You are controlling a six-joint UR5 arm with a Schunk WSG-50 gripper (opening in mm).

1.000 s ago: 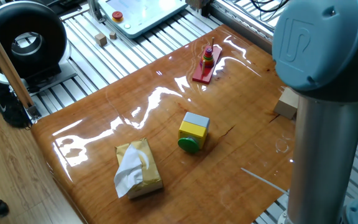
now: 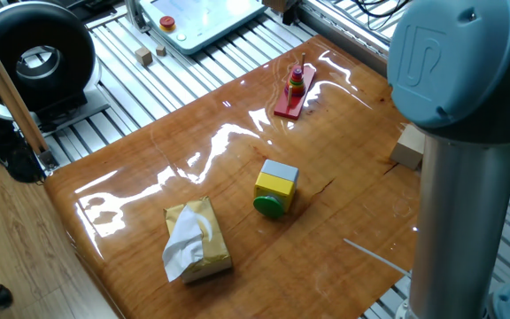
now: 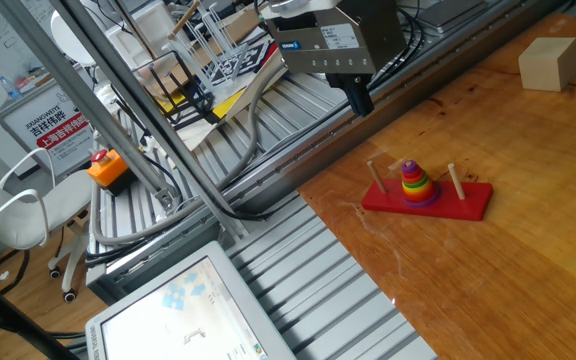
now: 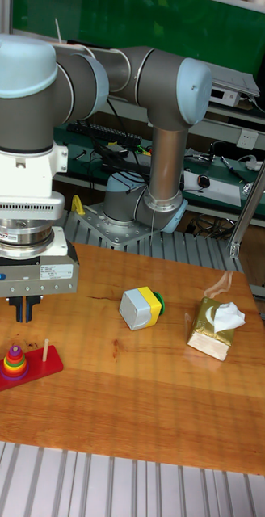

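My gripper [image 4: 24, 310] hangs above the table, pointing down, its dark fingers close together as one narrow block with nothing seen between them. In exterior view 2 the gripper [image 3: 359, 98] is well above the wood, at the table's edge. A red board [image 3: 451, 203] with upright pegs lies flat, and a stack of coloured rings [image 3: 418, 187] sits on its middle peg. The board [image 4: 40, 367] is below the gripper in exterior view 3, clear of it. A grey-yellow block with a green round end [image 2: 275, 188] rests mid-table. Beside it lies a gold tissue pack [image 2: 212, 252].
A plain wooden block [image 3: 549, 64] stands near the arm's side of the table. The teach pendant [image 2: 204, 19] with its red button lies on the slatted frame, with small wooden cubes [image 2: 143, 57] nearby. Much of the wood between objects is clear.
In exterior view 1 the arm and the things on the table have stayed put. Only a dark shape by the floor at the far left has shifted slightly.
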